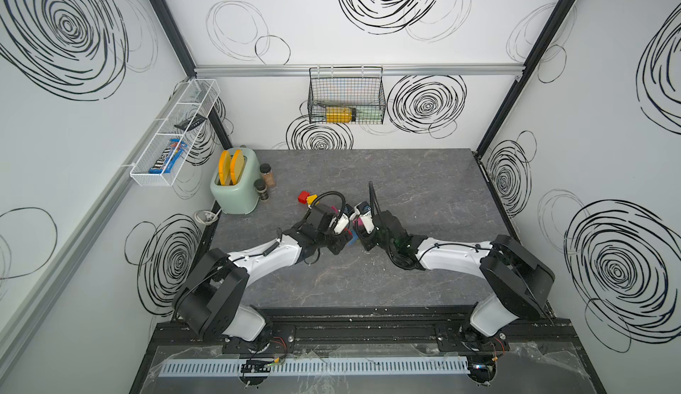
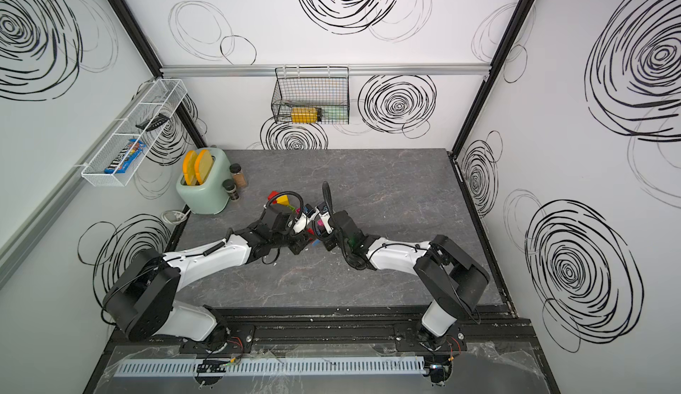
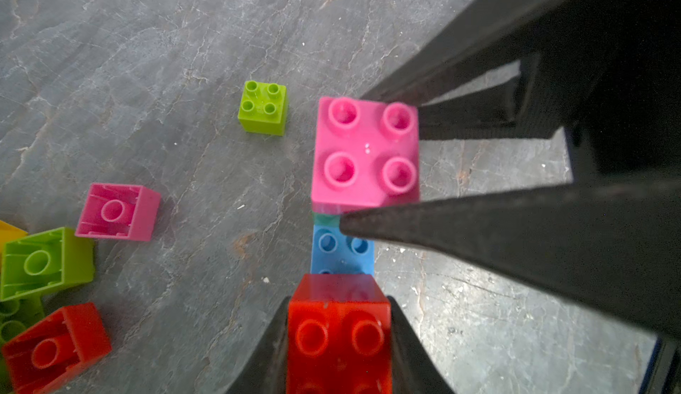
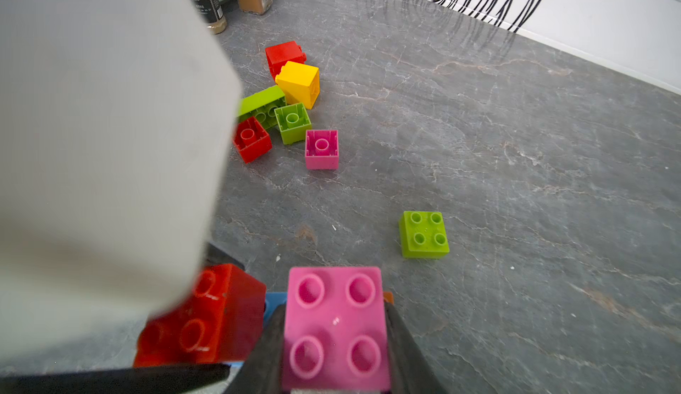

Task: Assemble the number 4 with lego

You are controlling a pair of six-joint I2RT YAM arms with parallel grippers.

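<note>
My left gripper is shut on a red brick (image 3: pixel 339 309), above a blue brick (image 3: pixel 342 243) on the worktop. Just beside it, my right gripper is shut on a pink brick (image 4: pixel 333 309) with its studs up. In the right wrist view the red brick (image 4: pixel 227 309) is at the pink one's left. Loose bricks lie to the left and beyond: a lime brick (image 4: pixel 424 234), a pink one (image 4: pixel 322 149), and a cluster of green, red and yellow bricks (image 4: pixel 298 82). In both top views the arms mostly hide the bricks between the grippers.
A mint toaster (image 1: pixel 237 188) with yellow slices and two spice jars (image 1: pixel 267 175) stand at the back left of the grey worktop (image 1: pixel 418 177). Wire baskets (image 1: pixel 346 96) hang on the walls. The back right and front of the worktop are clear.
</note>
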